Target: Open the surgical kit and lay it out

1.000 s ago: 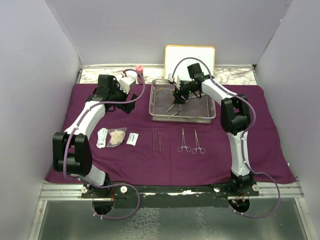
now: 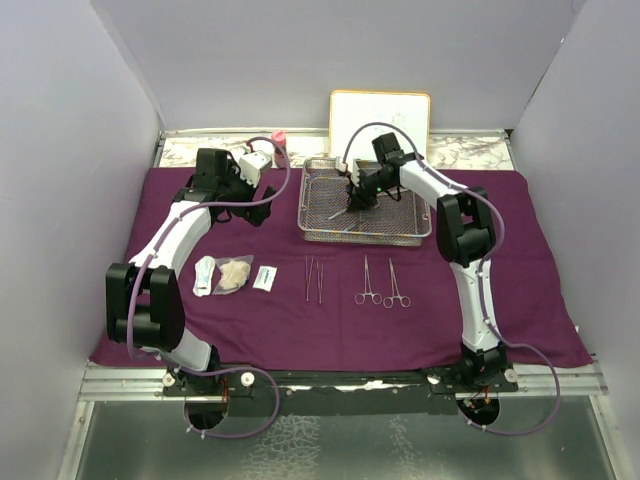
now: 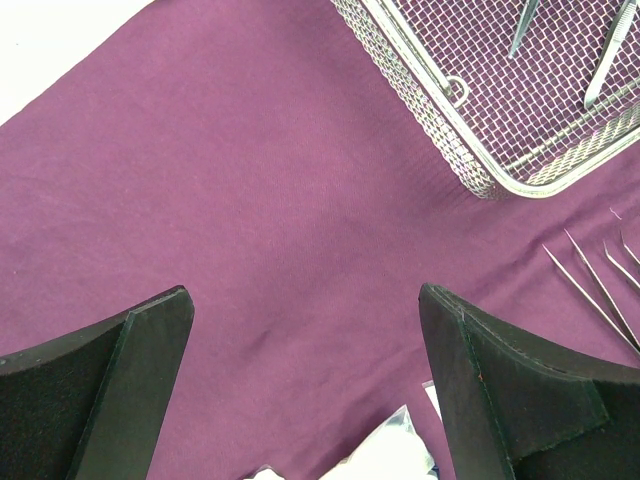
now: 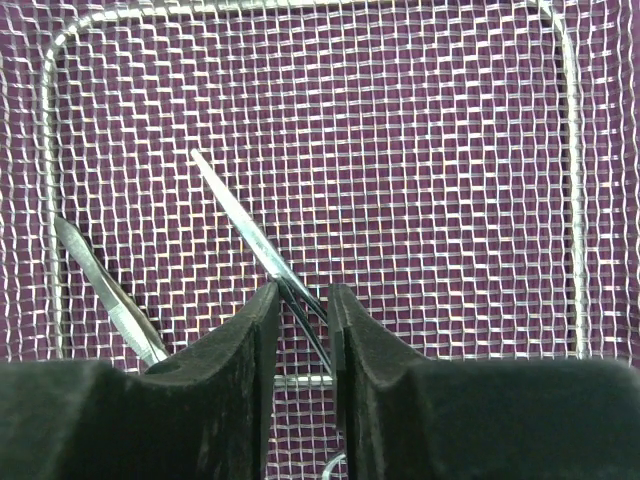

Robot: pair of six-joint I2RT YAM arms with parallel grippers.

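The wire mesh tray (image 2: 315, 232) holds a few metal instruments. My right gripper is down inside it, its fingertips part open over a long slim silver instrument (image 4: 234, 210); whether it grips this cannot be told. A second instrument (image 4: 125, 310) lies to its left. My left gripper is open and empty above the purple cloth, left of the tray. Tweezers (image 2: 309, 280) and two scissor-like clamps (image 2: 368, 290) lie laid out in front of the tray.
Packets (image 2: 264, 278) and a bag of gauze (image 2: 234, 273) lie front left. A white board (image 2: 380, 105) and pink bottle (image 2: 279, 137) stand behind. The cloth is otherwise clear at the front and far right.
My right arm has shifted slightly left within the tray area over the last second. The left arm has not moved.
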